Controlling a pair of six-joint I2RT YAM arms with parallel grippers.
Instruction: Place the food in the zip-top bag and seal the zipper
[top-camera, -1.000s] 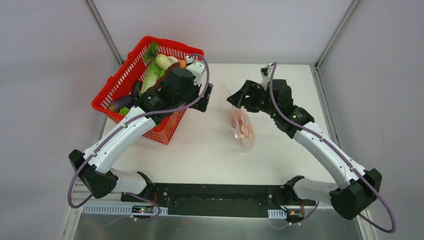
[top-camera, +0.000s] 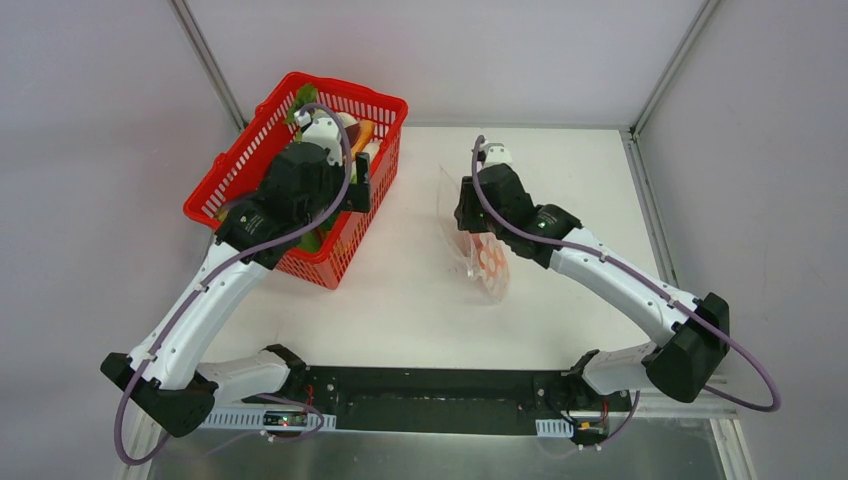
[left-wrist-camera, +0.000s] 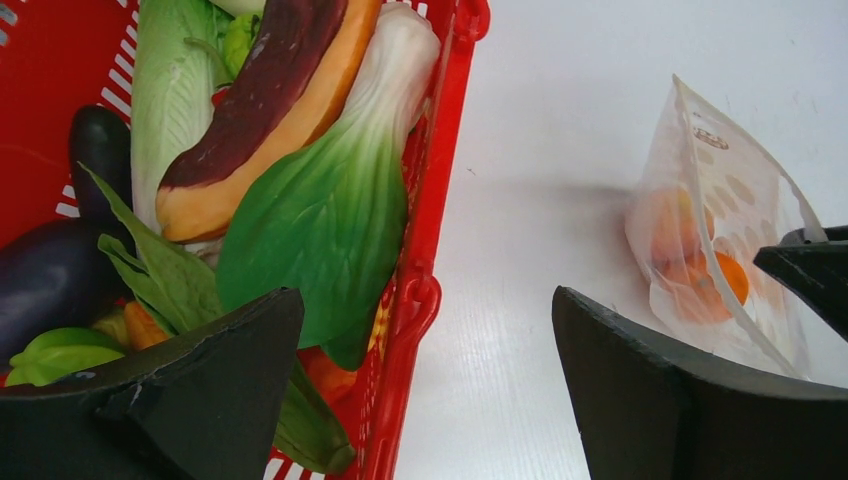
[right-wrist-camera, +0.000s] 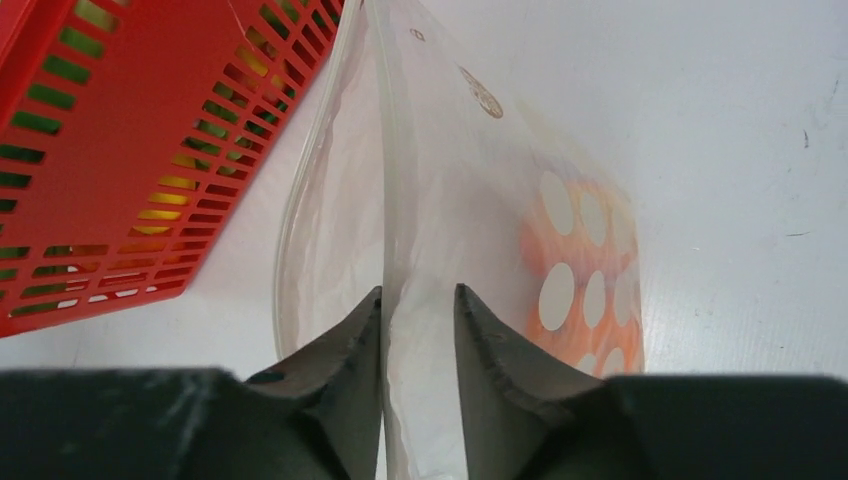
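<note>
The clear zip top bag (top-camera: 489, 268) stands on the table with its mouth spread. Orange round food (left-wrist-camera: 727, 278) lies inside it. My right gripper is over the bag's mouth, its fingers partly apart; the near rim of the bag (right-wrist-camera: 392, 250) runs down between them, close by the left finger. Whether the fingers touch the film cannot be told. Over the right side of the red basket, my left gripper stands open with nothing gripped; the basket's red rim (left-wrist-camera: 425, 265) passes below and between its fingers.
The red basket (top-camera: 350, 250) holds vegetables: a green-leaved bok choy (left-wrist-camera: 320, 215), dark eggplants (left-wrist-camera: 45, 275) and a long orange and dark red piece (left-wrist-camera: 270, 100). White table (top-camera: 400, 320) is bare between basket and bag and along the front.
My left gripper has moved left, from the table gap to over the basket's right side. The right gripper has turned and drawn over the bag's mouth. Bag and basket have stayed put.
</note>
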